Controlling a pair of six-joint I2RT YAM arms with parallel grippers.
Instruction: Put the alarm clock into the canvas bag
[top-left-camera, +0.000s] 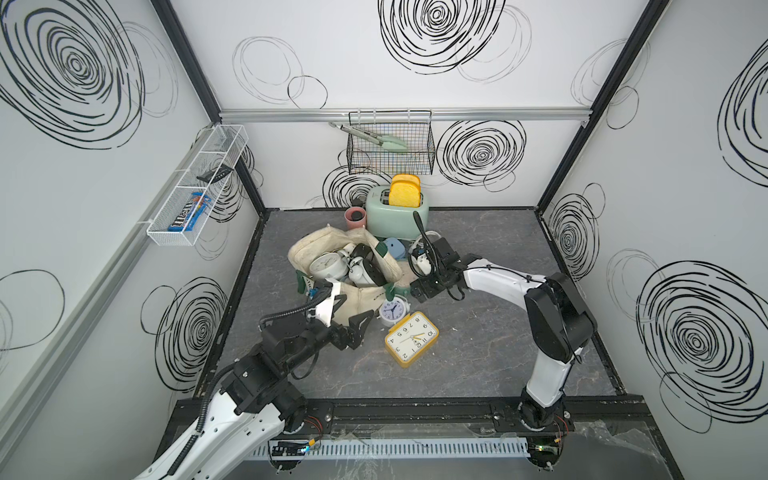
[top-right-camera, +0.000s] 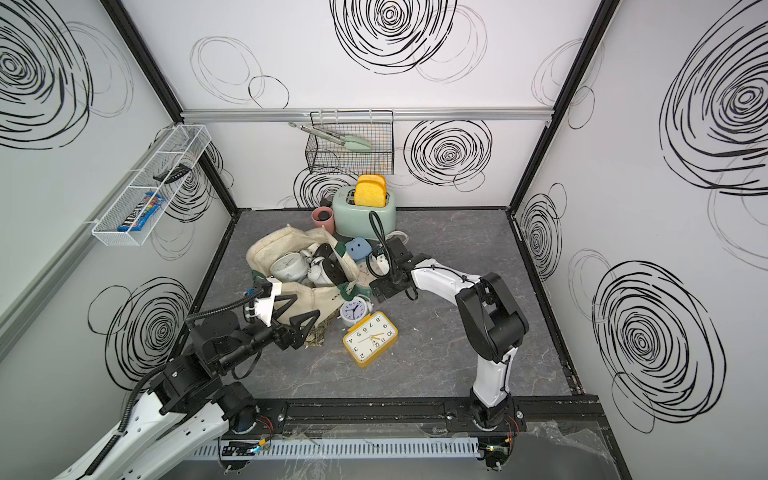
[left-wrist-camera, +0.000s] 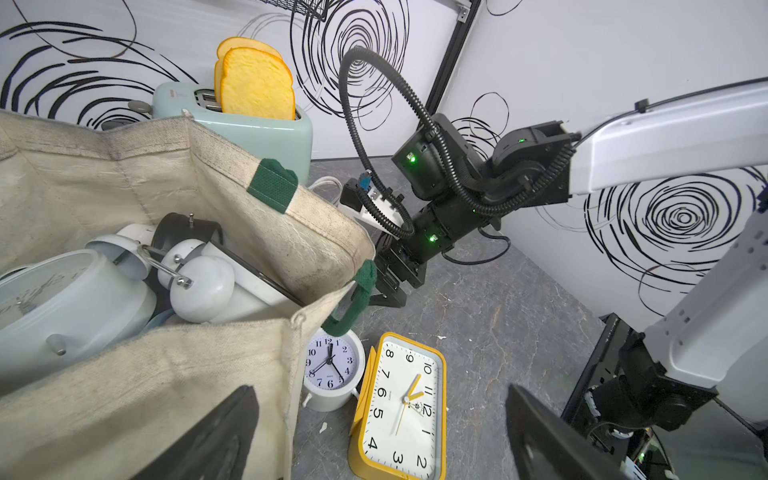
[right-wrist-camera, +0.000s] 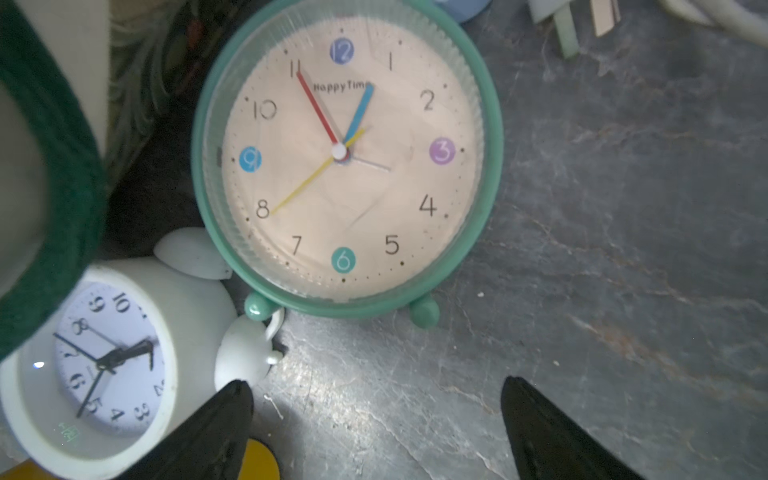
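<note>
A cream canvas bag (top-left-camera: 357, 301) with green handles stands open on the table, several clocks and other items inside it. Beside its right side lies a round green-rimmed alarm clock (right-wrist-camera: 360, 208), face up. A small white alarm clock (left-wrist-camera: 329, 369) and a yellow rectangular clock (left-wrist-camera: 404, 408) are at the bag's front right corner. My right gripper is open over the green clock, its fingers apart with nothing between them; in the top views the arm hides most of that clock. My left gripper is open in front of the bag, also empty.
Behind the bag are a mint toaster (top-left-camera: 397, 214) with yellow toast, a pink cup (top-left-camera: 355, 217) and a blue object (top-left-camera: 394, 248). A white cable (right-wrist-camera: 720, 16) lies behind the green clock. The table's right side is clear apart from the right arm.
</note>
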